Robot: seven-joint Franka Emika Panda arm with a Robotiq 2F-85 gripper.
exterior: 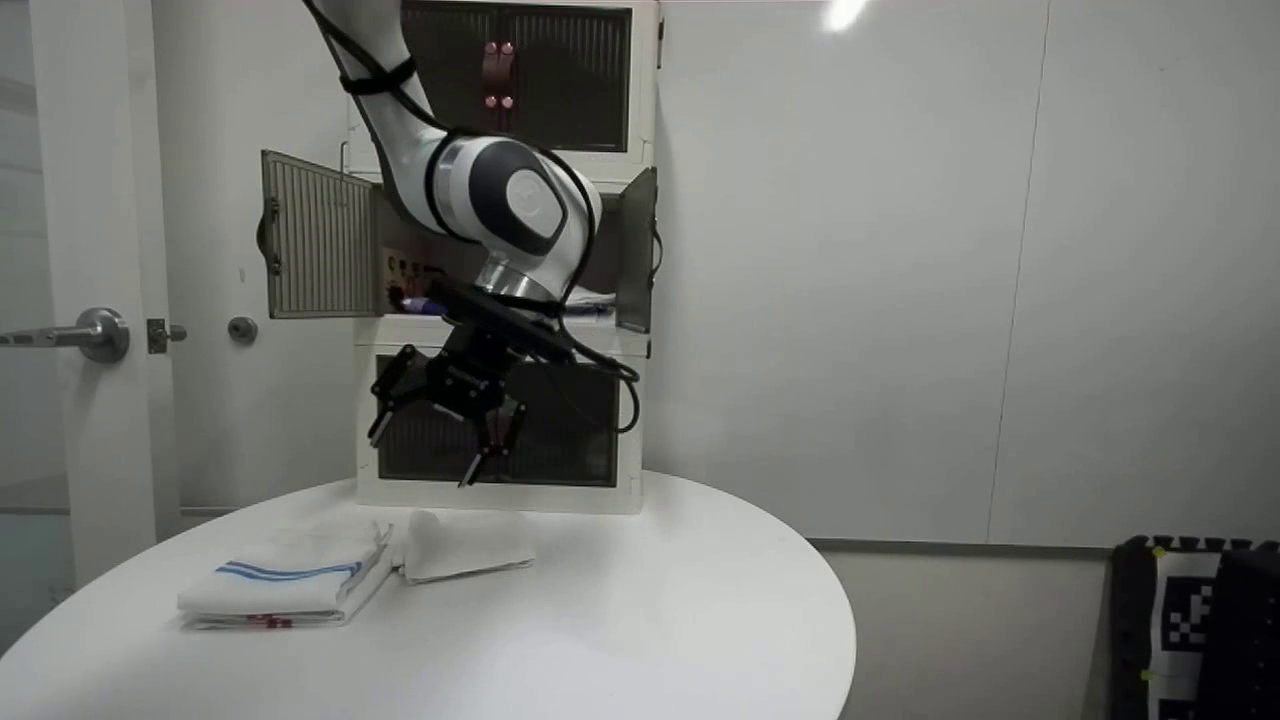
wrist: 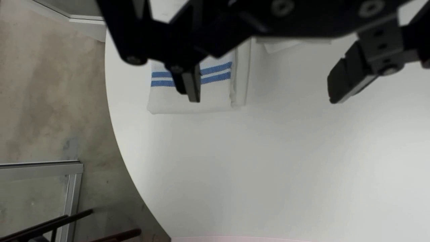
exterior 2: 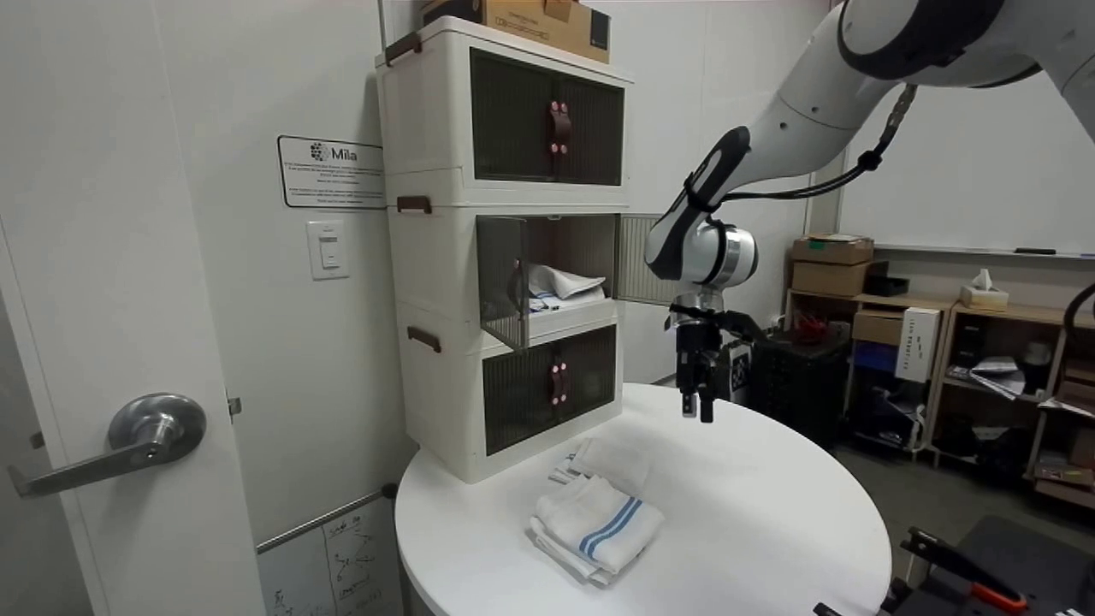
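My gripper (exterior: 422, 456) hangs open above the round white table, nothing between its fingers. Two fingers (wrist: 192, 86) spread wide over the table in the wrist view. Below and to the left in exterior view 1 lies a folded white towel with blue stripes (exterior: 288, 580), stacked on other folded cloth. Beside it, a plain white cloth (exterior: 465, 546) rests flat, closer to the cabinet. In the wrist view the striped towel (wrist: 193, 96) is partly covered by the gripper's left finger, with a clear height gap in exterior view 2.
The stacked cabinet (exterior 2: 441, 277) stands at the table's back, its middle doors open, with white cloth (exterior 2: 562, 281) inside. An open door panel (exterior: 321, 238) sticks out at left. The right side of the table (exterior: 720, 612) is bare.
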